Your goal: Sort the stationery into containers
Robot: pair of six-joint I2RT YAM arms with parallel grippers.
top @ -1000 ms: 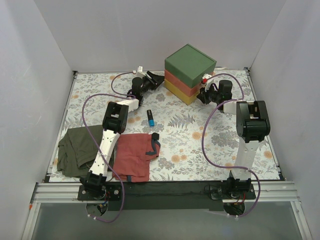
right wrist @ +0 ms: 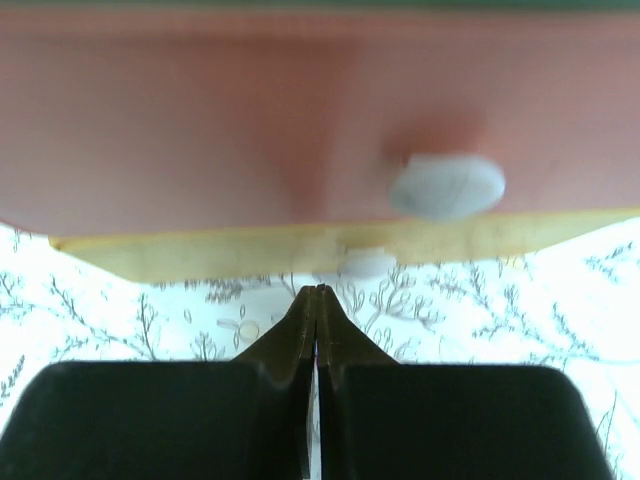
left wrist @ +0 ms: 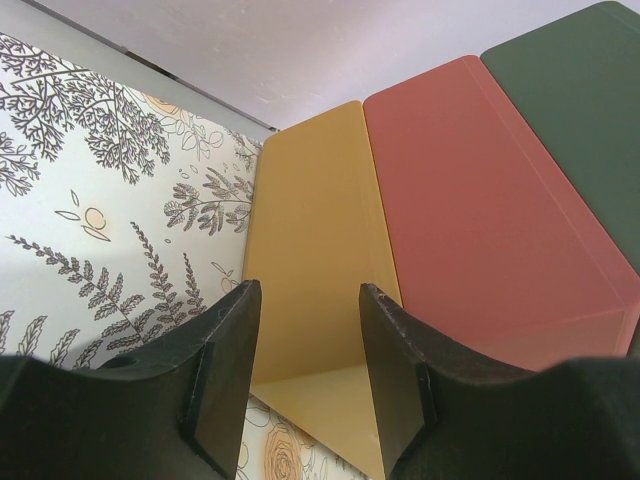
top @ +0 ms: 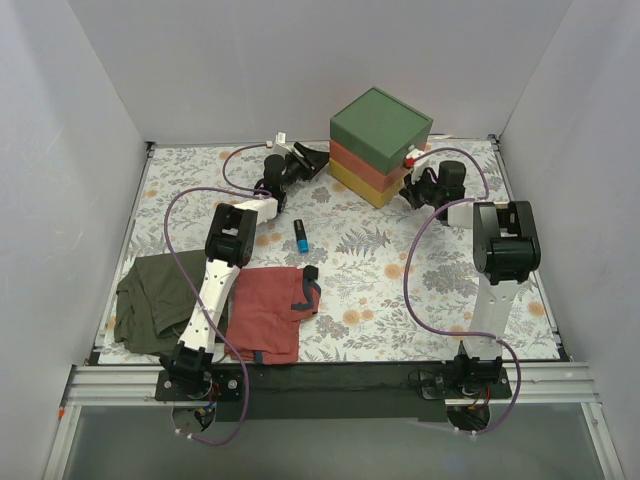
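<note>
A stack of drawers stands at the back: a green box [top: 380, 128] on top, an orange-red drawer [top: 362, 170] in the middle and a yellow drawer [top: 358, 188] at the bottom. My left gripper is open at the stack's left side, the yellow drawer's wall filling the view past its fingers. In front of the drawer fronts, my right gripper is shut with nothing between its fingers. A white knob [right wrist: 447, 187] on the red drawer is above and right of its tips; a paler knob [right wrist: 368, 262] shows on the yellow front. A black-and-blue marker [top: 301, 236] lies on the table.
At the front left lie a folded dark green cloth [top: 150, 305] and a red cloth item [top: 268, 315] with dark trim. The patterned table [top: 385, 315] is clear in the middle and front right. A wall closes off the back behind the stack.
My right gripper has shifted slightly in front of the drawers. Its fingers closed beside the knobs on the red and yellow drawers and caught neither one. The left arm, the stack and the marker look unmoved.
</note>
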